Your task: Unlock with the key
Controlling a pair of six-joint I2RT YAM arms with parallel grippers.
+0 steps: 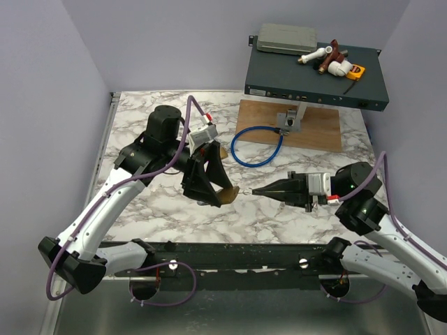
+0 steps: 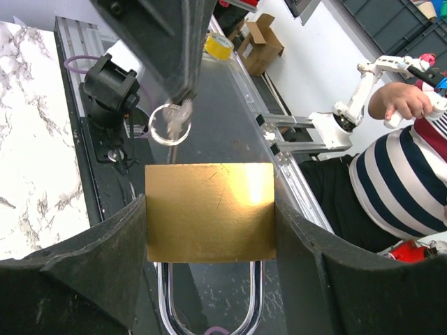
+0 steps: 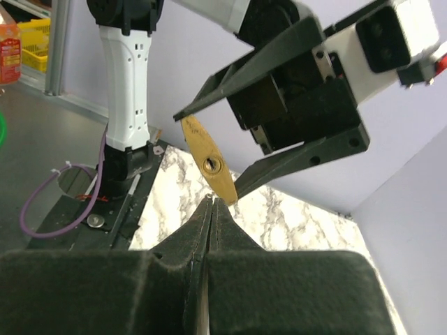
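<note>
A brass padlock is clamped between the fingers of my left gripper, its steel shackle pointing away from the other arm. In the right wrist view, the padlock's end face with the round keyhole is turned toward my right gripper. That gripper is shut, and a small key pokes out of its tips in the top view. A metal ring hangs by the key in the left wrist view. The key's blade looks blurred, close to the padlock's face; whether it touches cannot be told.
A second brass padlock lies behind my left gripper. Farther back are a blue cable and a wooden board under a raised dark box. The marble tabletop is clear in front.
</note>
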